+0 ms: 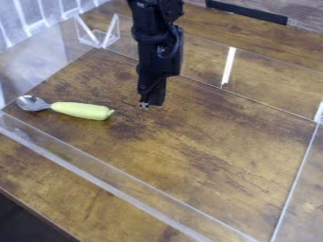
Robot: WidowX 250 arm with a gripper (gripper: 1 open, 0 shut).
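My gripper (pixel 147 97) hangs from the black arm (pixel 157 38) over the upper middle of the wooden surface, pointing down; whether its fingers are open is hard to tell. To its left, apart from it, a metal spoon with a pale yellow-green handle (pixel 81 111) lies at the left of the surface.
Clear plastic walls (pixel 297 180) edge the wooden work area (pixel 202 161). A white frame (pixel 97 33) stands at the back left, and a dark strip lies at the back right. The middle and right of the surface are bare.
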